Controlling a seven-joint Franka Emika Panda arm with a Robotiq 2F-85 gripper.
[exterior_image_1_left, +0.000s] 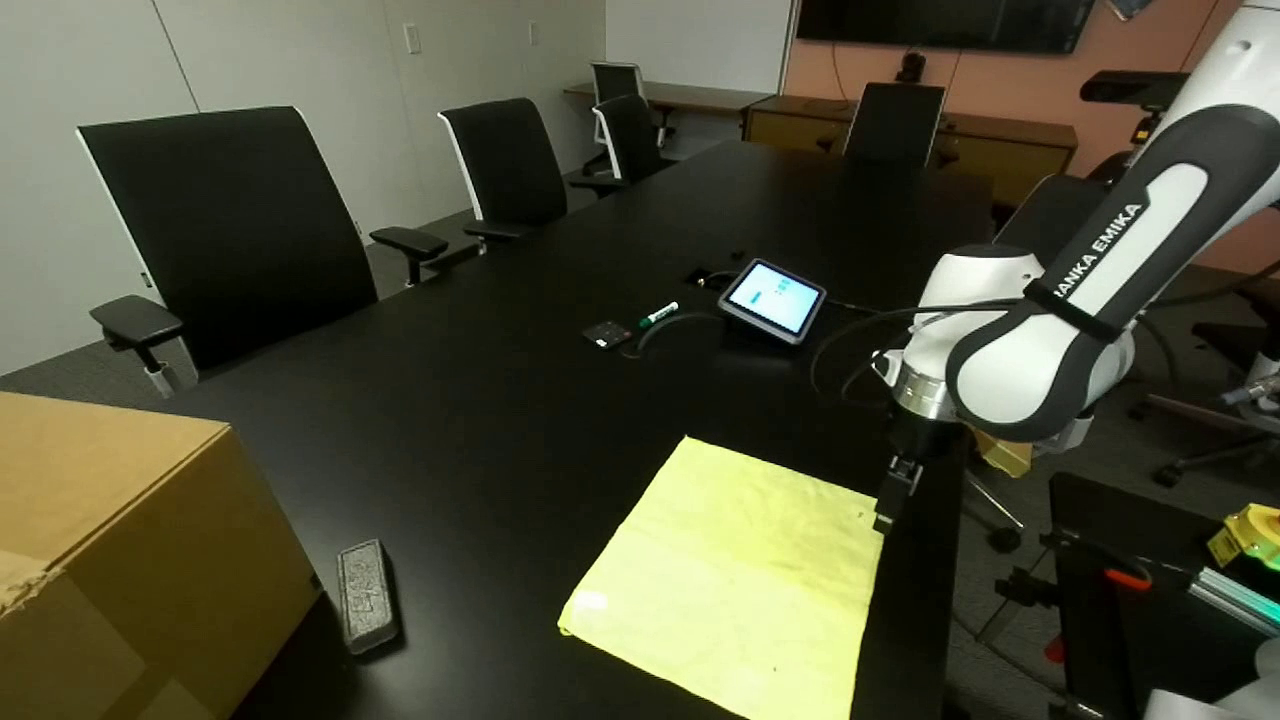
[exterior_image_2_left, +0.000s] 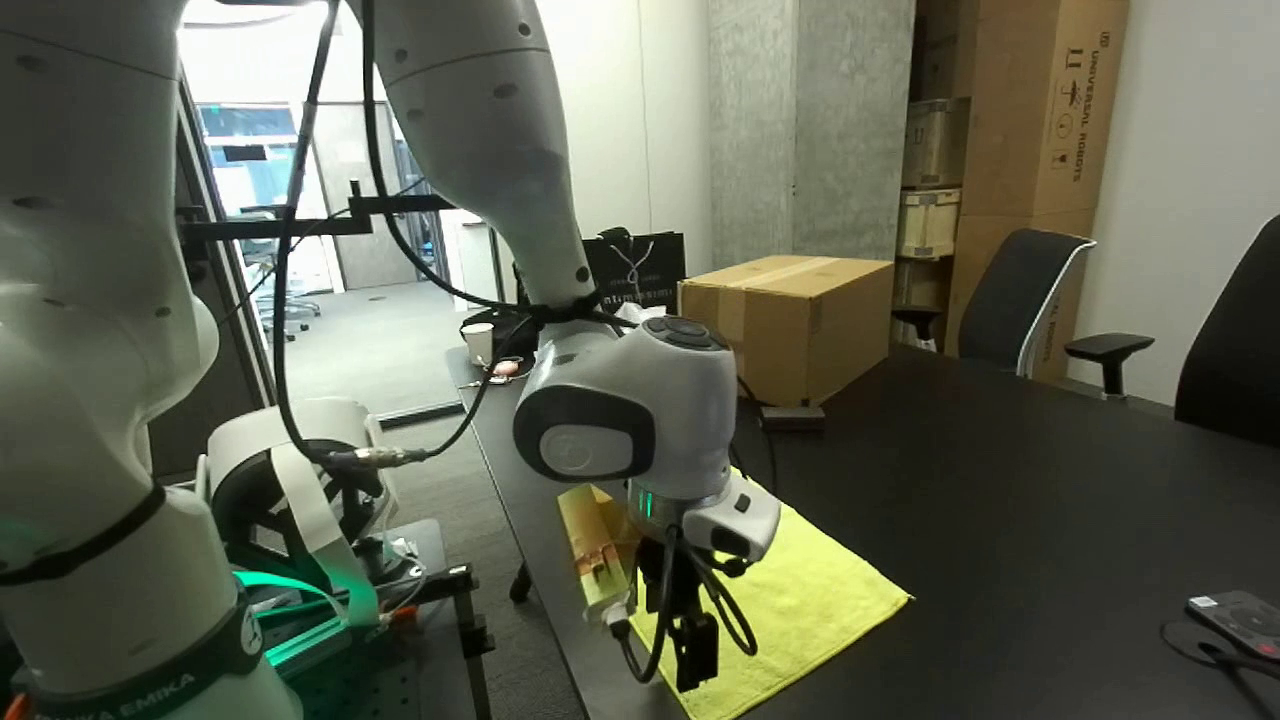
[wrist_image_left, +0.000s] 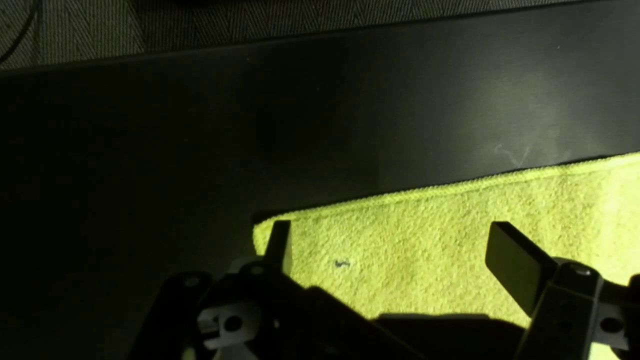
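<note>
A yellow cloth (exterior_image_1_left: 741, 576) lies spread flat on the black table, one corner near the table's right edge in exterior view 1. Above that corner is my gripper (exterior_image_1_left: 890, 510), pointing down. In the wrist view the gripper stands open, its two fingers wide apart, with the hemmed cloth (wrist_image_left: 408, 258) and a small dark mark visible below the gap. The cloth's corner shows just beside the left finger (wrist_image_left: 277, 246). Exterior view 2 has the gripper (exterior_image_2_left: 696, 678) low over the near end of the cloth (exterior_image_2_left: 816, 588); whether the fingertips touch it, I cannot tell.
A cardboard box (exterior_image_1_left: 132, 564) and a grey eraser (exterior_image_1_left: 366, 596) sit beyond the cloth's left side. Farther along the table are a tablet (exterior_image_1_left: 774, 300), a green marker (exterior_image_1_left: 659, 314) and a small black device (exterior_image_1_left: 607, 335). The table between them and the cloth is clear.
</note>
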